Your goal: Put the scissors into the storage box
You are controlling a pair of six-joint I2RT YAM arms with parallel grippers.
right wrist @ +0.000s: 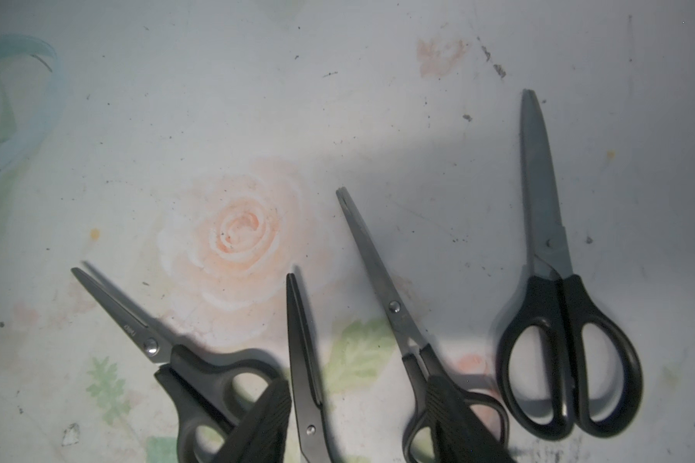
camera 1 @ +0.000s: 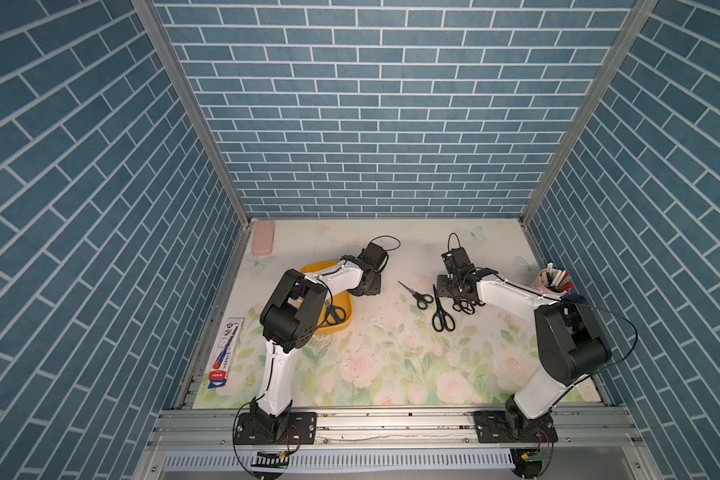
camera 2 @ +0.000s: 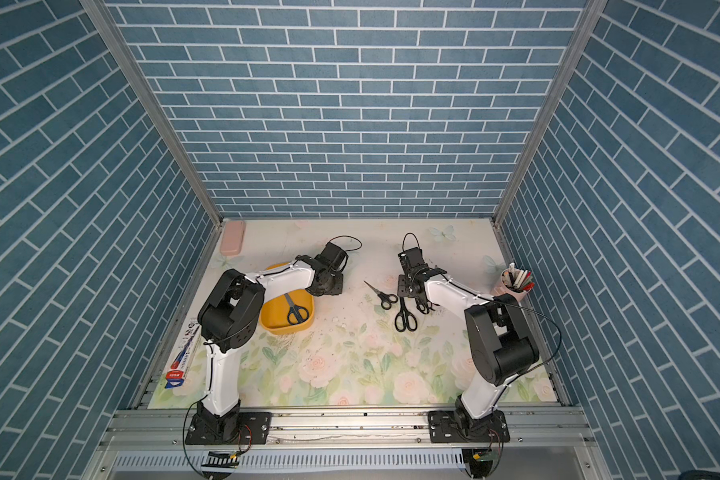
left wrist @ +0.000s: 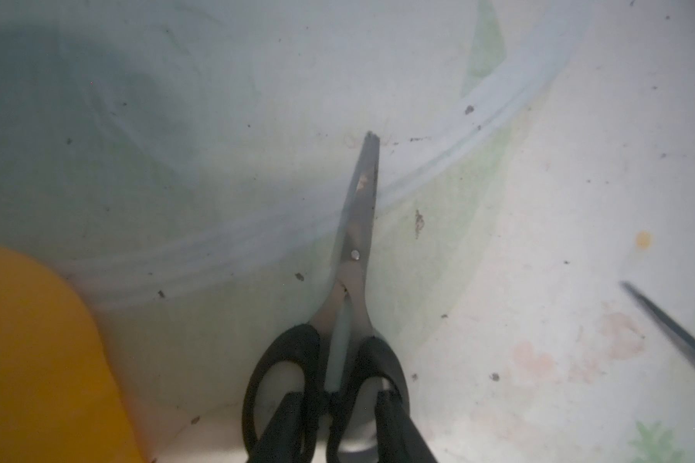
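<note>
A yellow storage box holds scissors, partly under the left arm. My left gripper is low at the black handles of scissors beside the box; its fingers are partly apart, and whether they grip is unclear. On the right, several scissors lie on the table, including one with long dark blades, one slim silver and one large. My right gripper hangs over them with fingers apart and nothing visibly held.
A pink cup of pens stands at the right, a pink case at back left, a packaged item at front left. The front middle and back of the table are otherwise clear.
</note>
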